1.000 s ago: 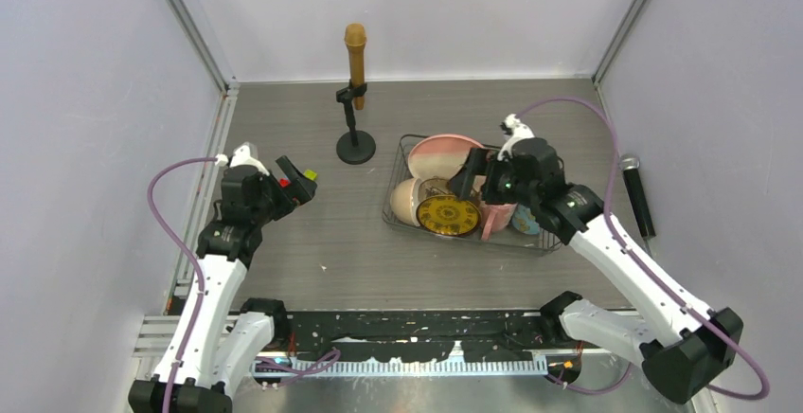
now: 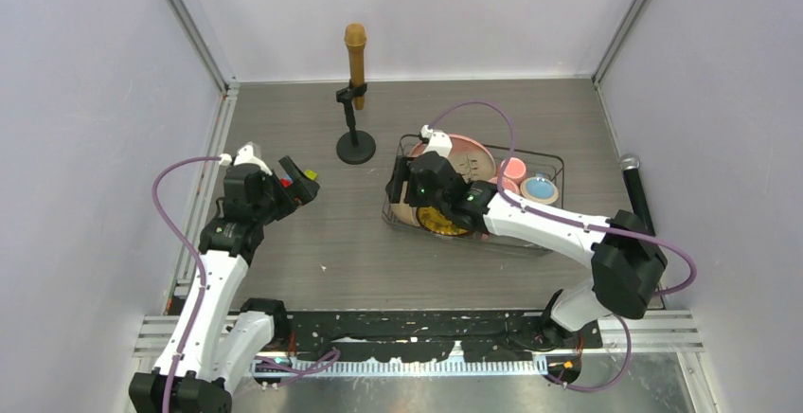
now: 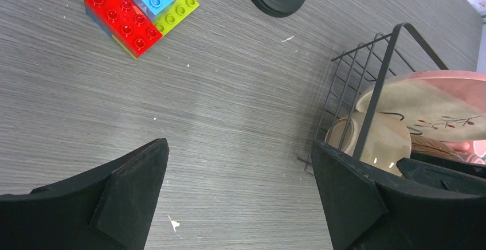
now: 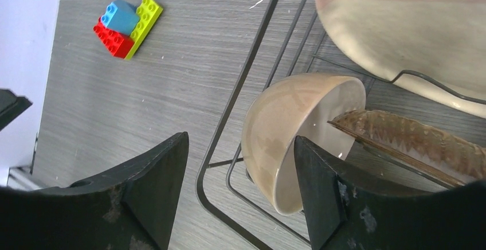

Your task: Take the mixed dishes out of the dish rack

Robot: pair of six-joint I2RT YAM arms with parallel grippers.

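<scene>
A wire dish rack [image 2: 549,247] on the right half of the table holds a large pink-and-cream plate [image 2: 467,154], a yellow patterned plate [image 2: 437,222], pink cups [image 2: 512,169] and a blue-topped cup [image 2: 539,189]. At the rack's left end a cream bowl [image 4: 272,129] lies on its side, its mouth facing right. My right gripper hovers over that end, fingers part open; one finger shows before the bowl's rim, the other left of the rack's wire. Whether either touches the bowl, I cannot tell. My left gripper stands open and empty left of the rack.
Red, blue and green toy bricks [image 3: 134,15] sit near my left gripper. A stand [image 2: 355,146] holding a brown microphone is behind, left of the rack; a black microphone [image 2: 636,190] lies at the right edge. The table's front middle is bare.
My right arm has swung left, from above the rack's middle to its left end, now covering the bowl in the top view. The left arm has barely moved.
</scene>
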